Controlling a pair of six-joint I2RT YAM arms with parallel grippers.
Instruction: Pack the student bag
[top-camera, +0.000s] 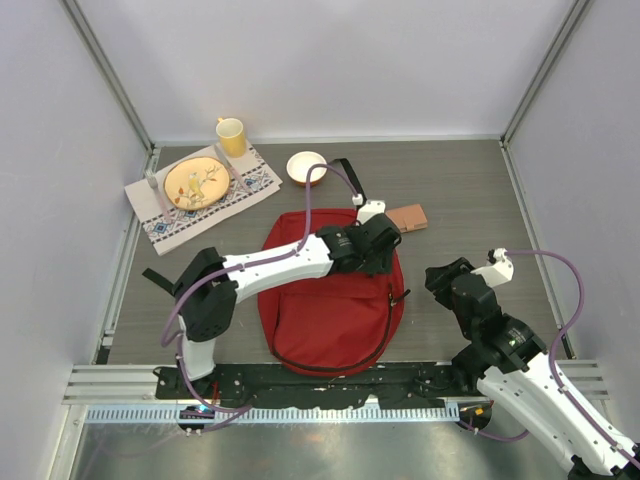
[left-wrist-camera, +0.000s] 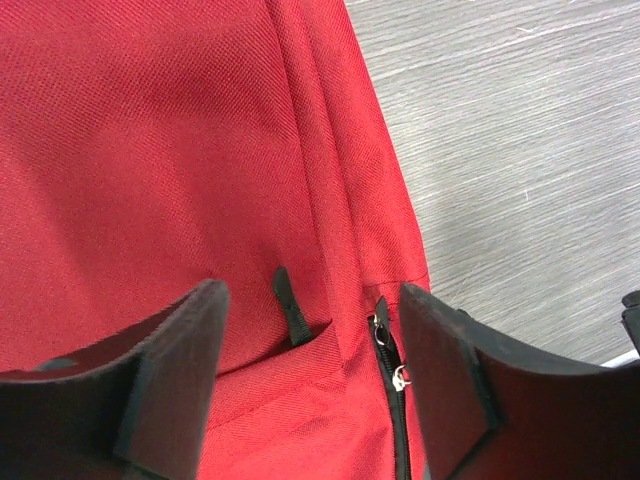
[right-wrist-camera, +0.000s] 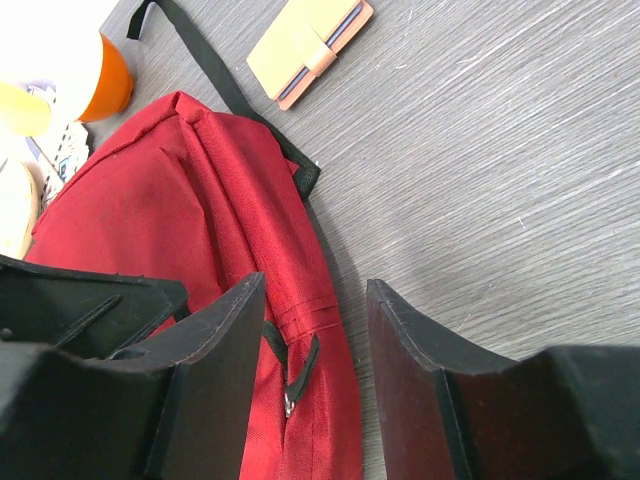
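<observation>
The red bag (top-camera: 335, 325) lies flat on the table, a zipper curving along its lower right side. My left gripper (top-camera: 385, 262) hangs over the bag's upper right part, open. In the left wrist view, bag cloth (left-wrist-camera: 130, 180), a black tab (left-wrist-camera: 290, 308) and the zipper's upper end (left-wrist-camera: 388, 355) show below its parted fingers (left-wrist-camera: 195, 335). Right of the bag, my right gripper (top-camera: 437, 280) is also open, and the bag's side edge shows between its fingers in the right wrist view. A tan notebook-like item (top-camera: 408, 218) with a strap lies by the bag's upper right.
A black strap (top-camera: 350, 178) extends from the bag's top. A white bowl (top-camera: 306, 167), a yellow mug (top-camera: 231, 136) and a plate (top-camera: 197, 183) on a patterned mat (top-camera: 160, 232) stand at the back left. Bare table (top-camera: 470, 190) lies to the right.
</observation>
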